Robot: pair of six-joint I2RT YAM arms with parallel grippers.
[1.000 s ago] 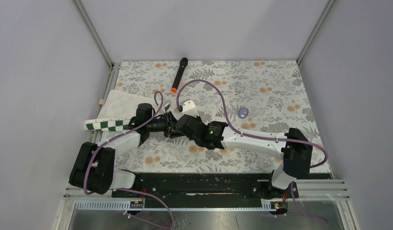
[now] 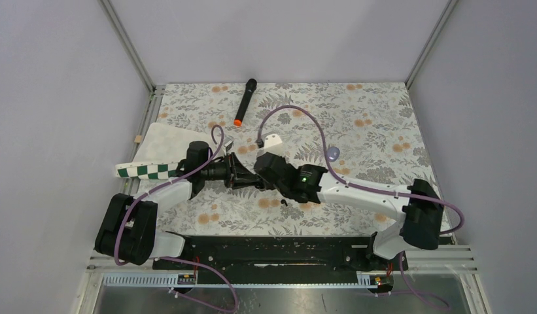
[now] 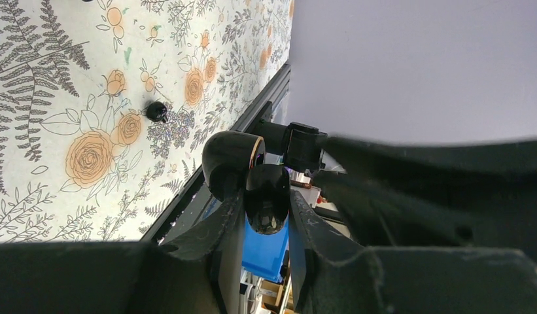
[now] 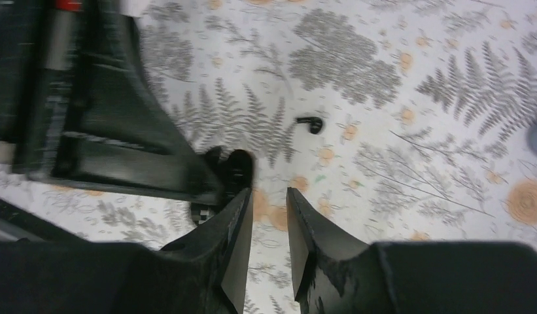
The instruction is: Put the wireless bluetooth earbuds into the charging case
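Note:
My left gripper is shut on the glossy black charging case [image 3: 267,186], whose rounded lid [image 3: 227,157] stands behind it in the left wrist view. In the right wrist view the case [image 4: 236,173] is partly behind the left gripper's blurred body. My right gripper is beside it, fingertips slightly apart, with floral mat showing between them; whether it grips anything is unclear. The two grippers meet at mid-table in the top view, hiding much there. A small black earbud [image 4: 314,124] lies loose on the mat [image 4: 383,196].
A microphone [image 2: 246,101] lies at the back. A bluish oval object [image 2: 333,153] sits right of the grippers. A white pad [image 2: 167,140] and green-checked strip [image 2: 148,170] are at the left. The back right is clear.
My right arm has moved rightward and slightly toward the front, uncovering more of the left gripper's end and the small earbud on the mat. The left arm is nearly unchanged.

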